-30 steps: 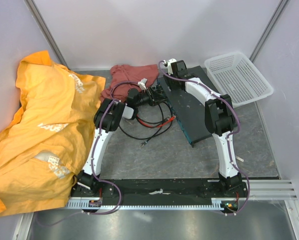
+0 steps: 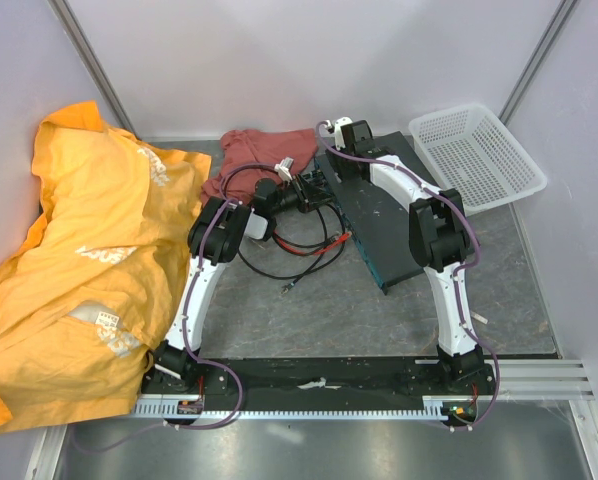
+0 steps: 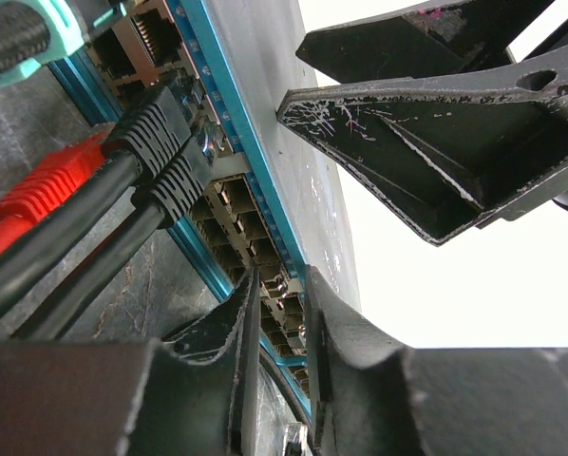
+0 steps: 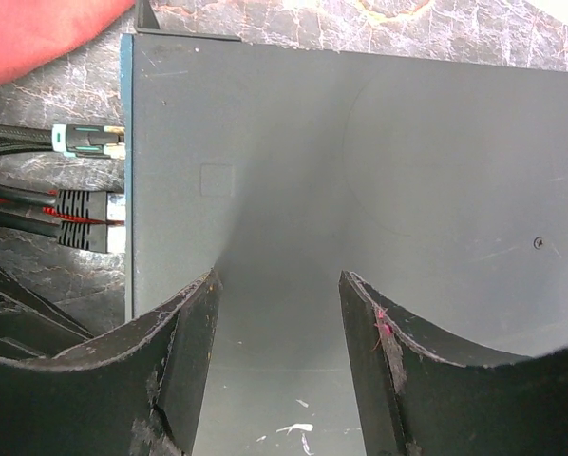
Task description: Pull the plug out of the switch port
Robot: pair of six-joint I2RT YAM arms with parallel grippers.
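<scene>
The dark switch point(image 2: 389, 225) lies on the table with its port row point(image 3: 251, 233) facing left. Two black plugs point(image 3: 156, 119) sit side by side in ports, a red plug point(image 3: 51, 180) shows beyond their cables, and a teal-banded plug point(image 3: 75, 24) is farther along. My left gripper is part open in front of the ports, nothing visible between its fingers, below the black plugs in its wrist view. Over the switch's top, my right gripper stands open and empty; the black plugs point(image 4: 83, 204) and the banded plug point(image 4: 86, 141) lie to its left.
Loose cables point(image 2: 299, 275) coil left of the switch, one with a free plug end point(image 2: 287, 288). A red cloth point(image 2: 259, 150) lies behind, a white basket point(image 2: 479, 155) at the back right, and orange fabric point(image 2: 89, 240) at left. The front table area is clear.
</scene>
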